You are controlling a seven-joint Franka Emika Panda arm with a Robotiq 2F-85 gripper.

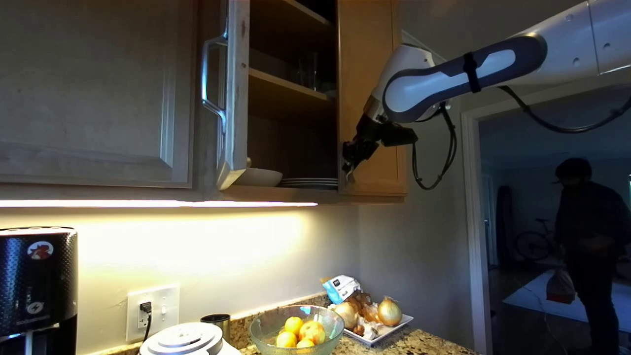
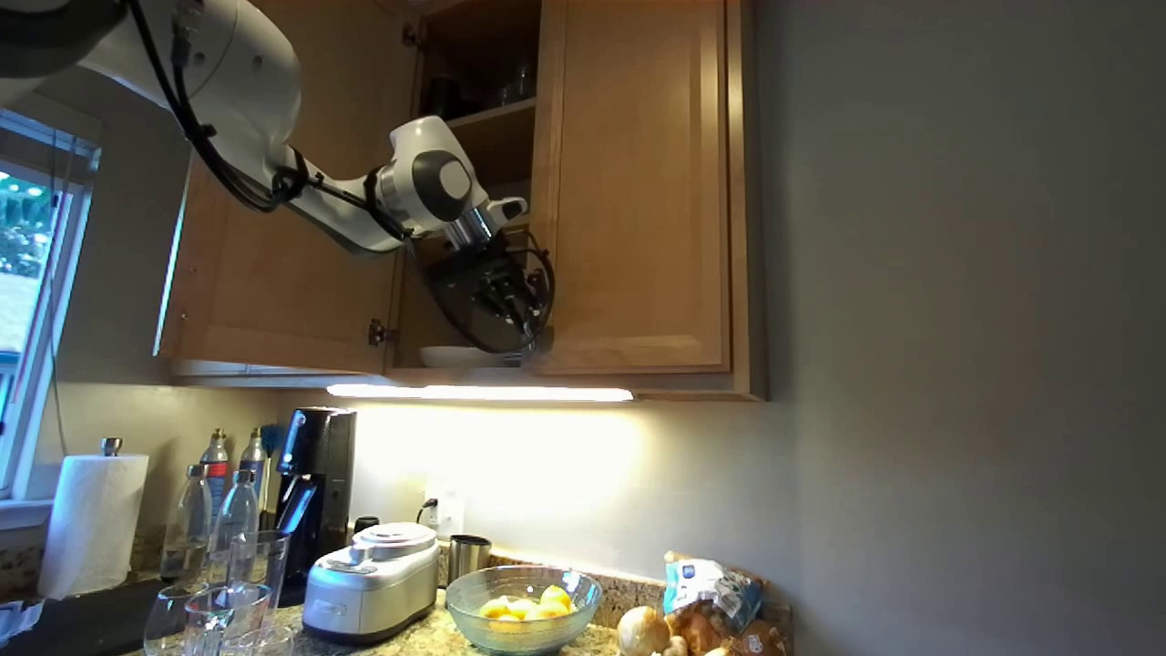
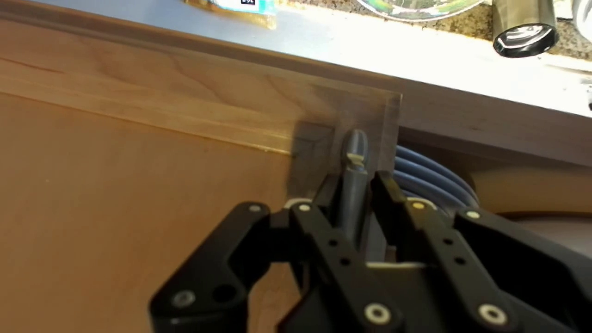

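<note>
The right cabinet door (image 2: 639, 197) lies closed against the frame, with a metal bar handle (image 3: 355, 145) along its inner edge. In the wrist view my gripper has its fingers on both sides of this handle, near its lower end. It is shut on the bar. In exterior view 1 the gripper (image 1: 350, 159) is at the door's lower left corner, where the dark fingers hide most of the handle. The left cabinet door (image 1: 237, 88) stands open, exposing the shelves.
Inside the cabinet, a bowl (image 1: 259, 177) and stacked plates (image 1: 308, 182) sit on the bottom, beside the handle. Below on the counter are a glass bowl of fruit (image 1: 262, 332), a tray of onions (image 1: 400, 322) and a white appliance (image 2: 373, 585). A person (image 1: 591, 236) stands in the far room.
</note>
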